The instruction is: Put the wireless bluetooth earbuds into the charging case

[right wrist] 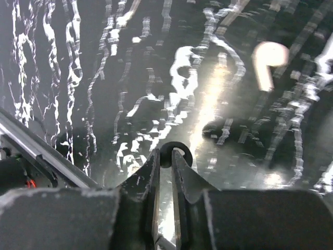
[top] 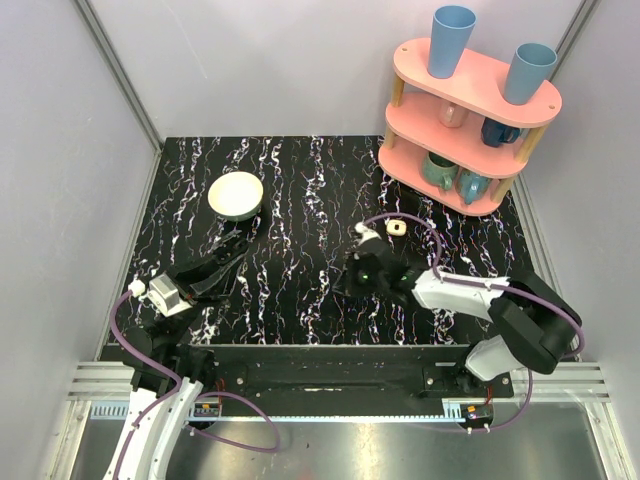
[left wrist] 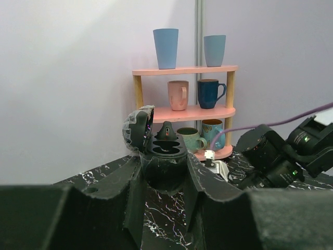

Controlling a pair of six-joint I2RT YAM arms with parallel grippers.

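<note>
The charging case (left wrist: 165, 165), black with a clear wrap and its lid raised, is upright in my left gripper. Two round hollows show dark inside it, and I make out no earbud there. In the top view my left gripper (top: 238, 245) stands over the table's left side. My right gripper is part open with a narrow gap, a small black ring-shaped piece, seemingly an earbud (right wrist: 176, 152), at its fingertips. This piece looks sharp while the table beyond is blurred. On the table lies a white stemmed earbud (right wrist: 269, 61), apart from the right gripper.
A pink shelf (top: 455, 140) with cups and mugs fills the back right. A white bowl (top: 236, 195) sits at the back left. Behind the right gripper lies a small white object (top: 397, 228). My right gripper is over the table's middle.
</note>
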